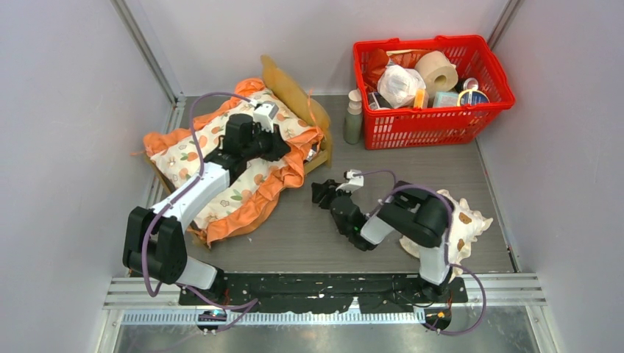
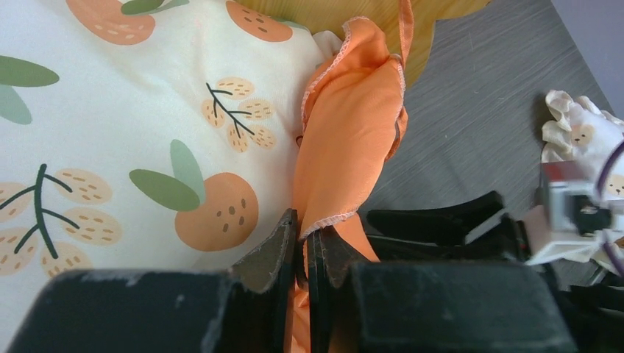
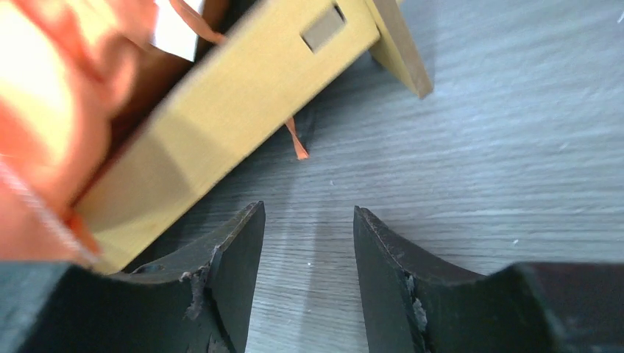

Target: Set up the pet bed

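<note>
The wooden bed frame (image 3: 243, 95) with its curved headboard (image 1: 277, 81) stands at the left of the floor, covered by a cushion (image 2: 132, 110) with fruit print and an orange ruffled edge (image 2: 346, 140). My left gripper is over the bed's right side, its fingers close together on the orange fabric; whether they pinch it firmly is hard to tell. My right gripper is open beside the bed's side rail, above bare floor, nothing between its fingers. A ruffled pillow (image 1: 463, 228) with brown spots lies at the right, partly under the right arm.
A red basket (image 1: 434, 125) full of goods stands at the back right, with a green bottle (image 1: 352, 121) left of it. Bare floor (image 1: 412, 165) lies between bed and pillow. Walls bound the area on the sides and back.
</note>
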